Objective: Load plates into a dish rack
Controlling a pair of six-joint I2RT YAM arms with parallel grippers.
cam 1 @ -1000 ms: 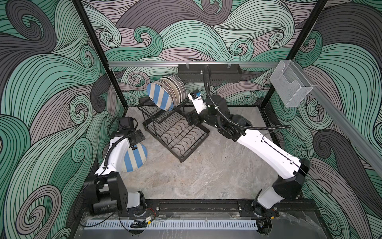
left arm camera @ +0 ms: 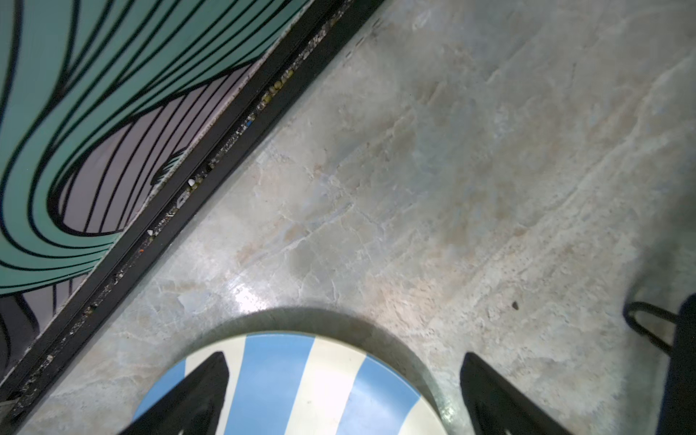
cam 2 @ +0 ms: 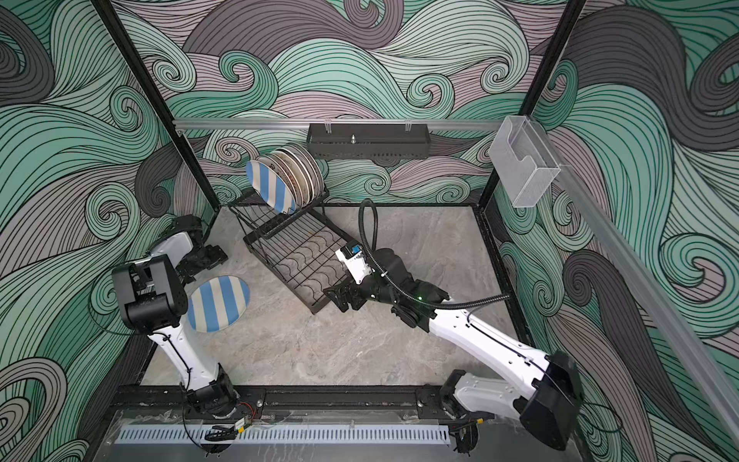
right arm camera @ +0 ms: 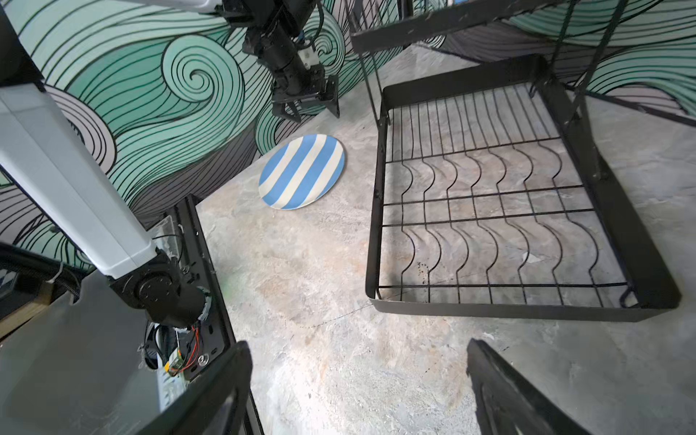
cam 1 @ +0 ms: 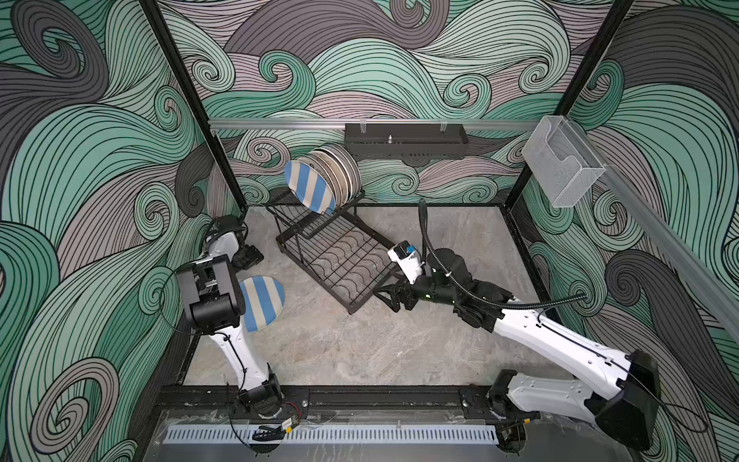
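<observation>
A blue-and-white striped plate (cam 2: 219,303) lies flat on the table near the left wall. Just past its far edge, apart from it, my left gripper (cam 1: 249,257) hangs low; the left wrist view has its fingers (left arm camera: 201,395) spread wide, with part of the plate (left arm camera: 297,384) in view between and below them. The black wire dish rack (cam 1: 314,271) stands mid-table, holding several upright plates on its raised rear tier, with a striped plate (cam 1: 309,187) in front. Beside the rack's right front edge, my right gripper is open and empty; the lower slots (right arm camera: 493,217) facing it hold no plates.
Bare table (cam 1: 323,346) spreads in front of the rack, and more lies to its right. A dark tray (cam 1: 405,141) and a white mesh bin (cam 1: 563,161) hang on the rails. The left wall's black edge (left arm camera: 181,195) runs close to my left gripper.
My right gripper has come down from over the rack to its right front side. My left gripper has drawn away from the striped plate toward the left wall. No plate has moved.
</observation>
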